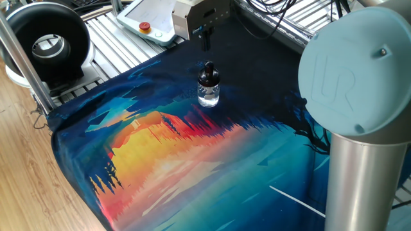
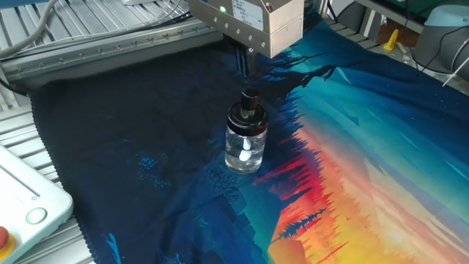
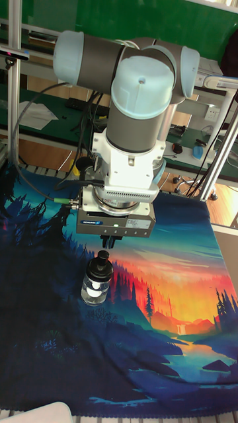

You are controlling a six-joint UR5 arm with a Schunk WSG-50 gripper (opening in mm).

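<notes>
A clear glass bottle [image 1: 208, 95] with a black cap stands upright on the printed cloth, clear liquid inside it. In the second exterior view the same bottle [image 2: 246, 150] shows a white shape inside the glass. My gripper [image 1: 205, 46] hangs above the cap with its short black fingers pointing down, apart from the bottle. From the opposite side, the gripper [image 2: 245, 67] appears just behind and above the cap. In the third view the gripper [image 3: 108, 244] is close over the bottle [image 3: 95, 289]. The narrow fingers look close together; any gap between them is too small to judge.
A dark cloth with a sunset landscape [image 1: 192, 167] covers the table, mostly clear around the bottle. A tablet with a red stop button [image 1: 145, 27] lies at the back edge. A black round spool [image 1: 48, 48] is at the left. A thin white strip [image 1: 297, 200] lies near the arm.
</notes>
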